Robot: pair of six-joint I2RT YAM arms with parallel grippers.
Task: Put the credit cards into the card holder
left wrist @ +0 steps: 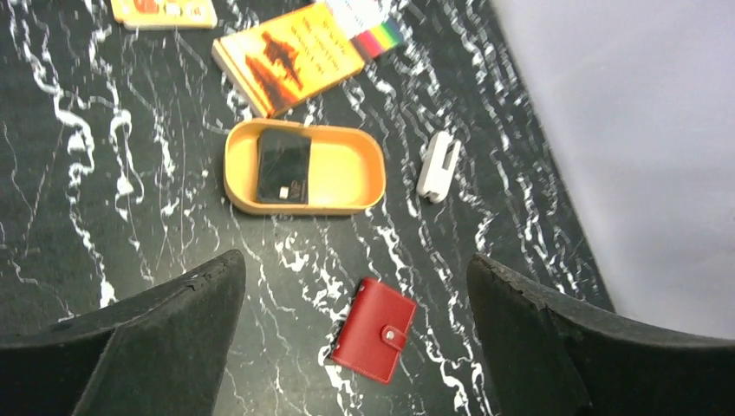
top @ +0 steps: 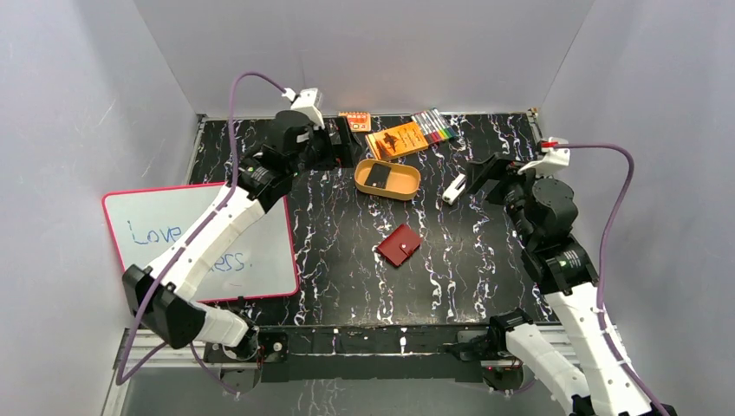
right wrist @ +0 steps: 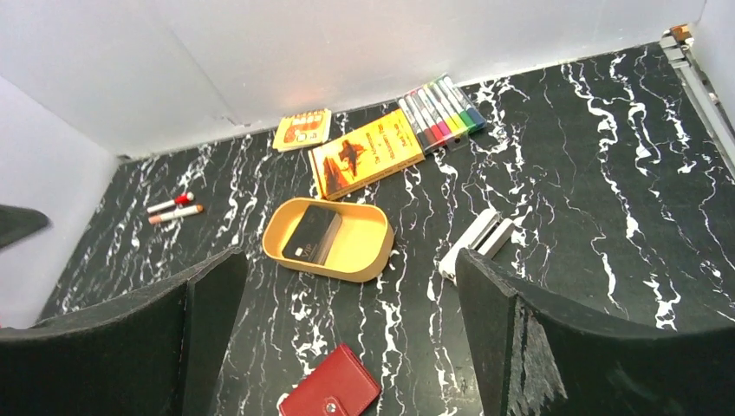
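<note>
The red card holder (top: 400,245), its snap strap closed, lies flat near the middle of the table. Behind it stands a tan oval tray (top: 405,183) with a black card (top: 377,176) in its left part; how many cards lie there I cannot tell. In the left wrist view the card (left wrist: 283,165) leans against the tray's inner wall. My left gripper (top: 348,142) is open and empty above the table, left of the tray. Off to the right, my right gripper (top: 478,176) is also open with nothing between its fingers. Both hang clear of the card holder (right wrist: 333,386).
A white stapler-like object (top: 453,189) lies right of the tray. Along the back are an orange book (top: 397,140), a marker set (top: 433,126) and an orange pack (top: 355,121). A whiteboard (top: 139,234) covers the left; two markers (right wrist: 173,208) lie back left. The table's front is clear.
</note>
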